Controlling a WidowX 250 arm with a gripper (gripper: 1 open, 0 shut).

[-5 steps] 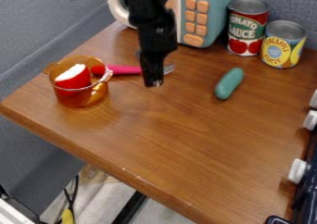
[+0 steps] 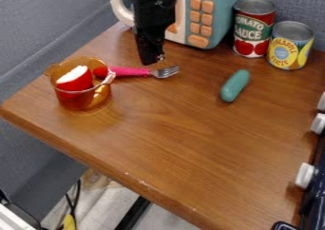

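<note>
My black gripper (image 2: 151, 53) hangs at the top centre, in front of a teal toy microwave, just above a pink-handled fork (image 2: 148, 72) lying on the wooden table (image 2: 191, 148). Whether its fingers are open or shut is unclear. An amber pot (image 2: 84, 99) at the left holds red and white pieces (image 2: 74, 80). A green cylindrical object (image 2: 235, 85) lies to the right.
Two cans, a tomato sauce can (image 2: 252, 34) and a yellow-labelled can (image 2: 291, 48), stand at the back right. A dark appliance with white knobs (image 2: 309, 196) borders the right edge. The table's front middle is clear.
My gripper has moved up and back, away from the table near the fork, uncovering more of the fork and microwave. The objects on the table look unmoved.
</note>
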